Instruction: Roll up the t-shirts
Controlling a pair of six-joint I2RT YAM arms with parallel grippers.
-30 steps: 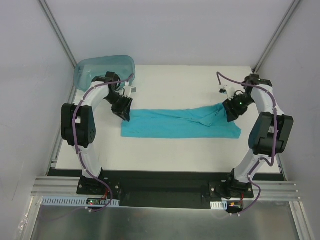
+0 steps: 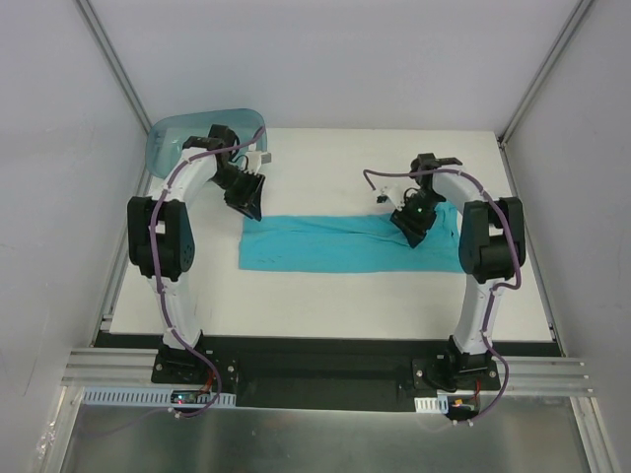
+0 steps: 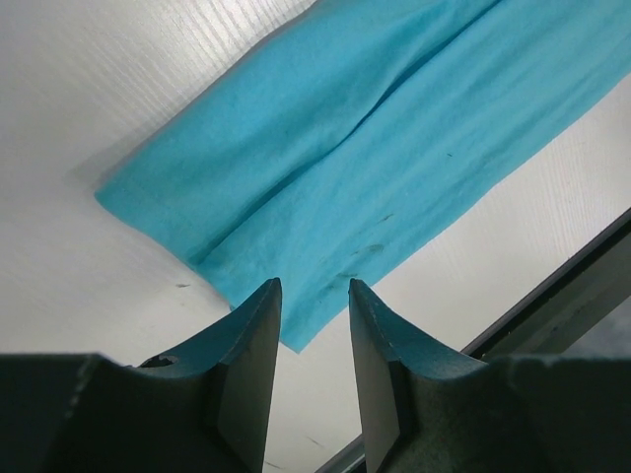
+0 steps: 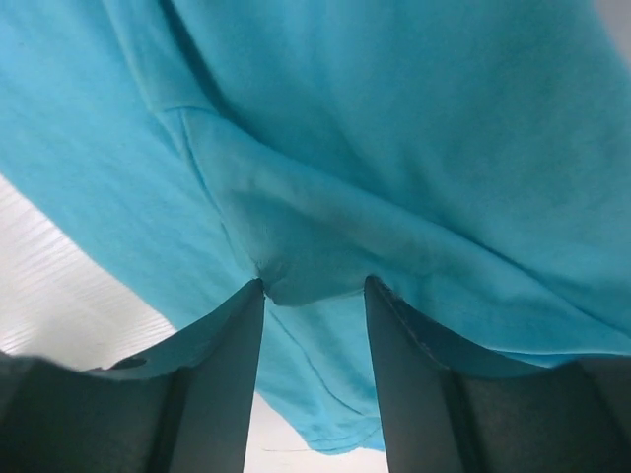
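A turquoise t-shirt (image 2: 325, 256) lies as a long folded strip across the white table, with a loose flap near its right end. At its upper left corner hovers my left gripper (image 2: 253, 213); in the left wrist view its fingers (image 3: 258, 340) stand apart with nothing held, the shirt's left end (image 3: 237, 207) beyond them. My right gripper (image 2: 412, 239) is low over the right part of the shirt. In the right wrist view its fingertips (image 4: 248, 307) are apart, with a puckered fold (image 4: 306, 261) of cloth between them. Whether both fingers touch the fold I cannot tell.
A translucent teal bin (image 2: 177, 126) stands at the back left corner, partly behind the left arm. Bare white table (image 2: 325, 305) shows in front of the shirt and behind it. A dark strip (image 2: 325, 370) lies beyond the front edge.
My right gripper has moved left over the shirt from its right end and lower. The shirt's right edge has stayed where it was. The left arm has shifted toward the back and slightly to the right.
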